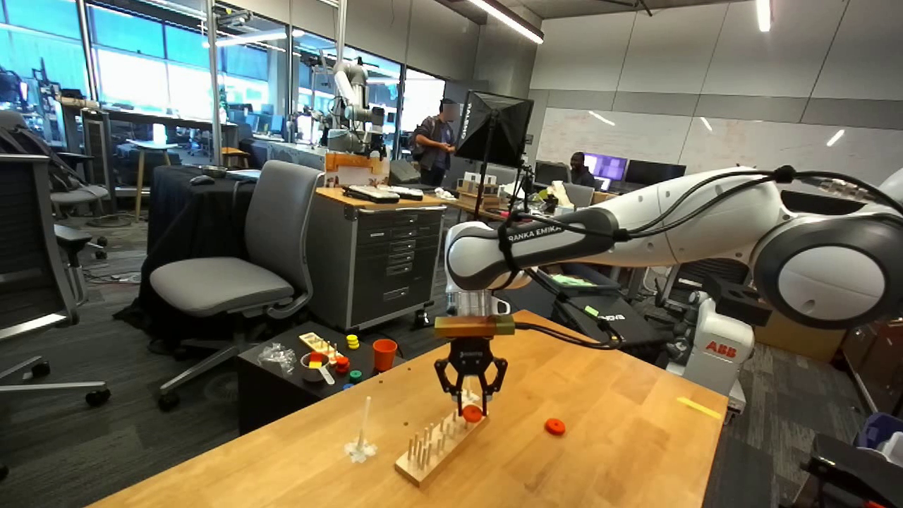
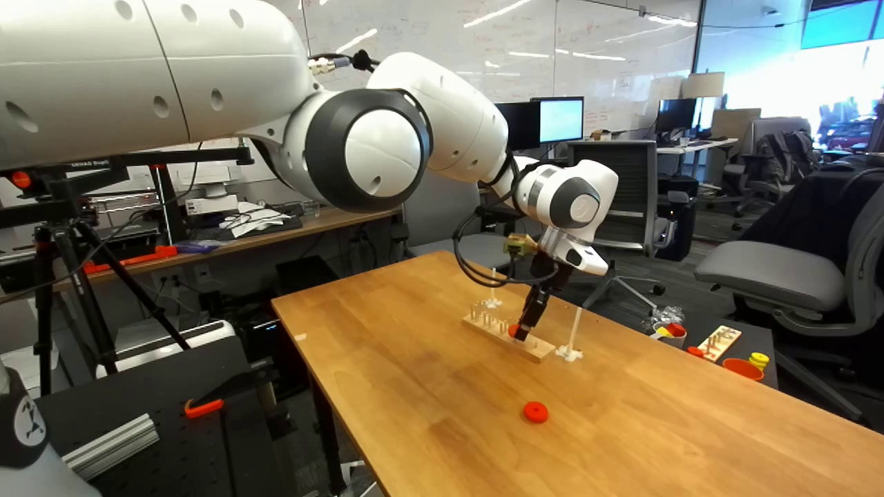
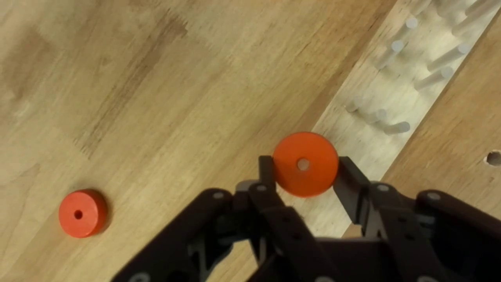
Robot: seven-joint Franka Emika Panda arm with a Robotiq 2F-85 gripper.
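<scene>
An orange-red disc (image 3: pixel 306 184) with a central hole is pinched between the two fingers of my gripper. It lies over one end of the wooden peg board (image 3: pixel 333 214), and something pale shows through its hole; whether a peg is inside the hole I cannot tell. Several upright pegs (image 3: pixel 440 78) stand on the rest of the board. In exterior view 1 the gripper (image 1: pixel 472 413) points straight down, its fingertips close above the board's far end. A second red disc (image 1: pixel 555 427) rests flat on the open table, apart from the board.
On the wooden table (image 1: pixel 584 474), a thin upright rod (image 1: pixel 365 423) is fixed near the board, and another rod (image 2: pixel 494 281) stands beyond it. A low black side table holds an orange cup (image 1: pixel 384 355) and coloured pieces. Around the loose disc, the tabletop is clear.
</scene>
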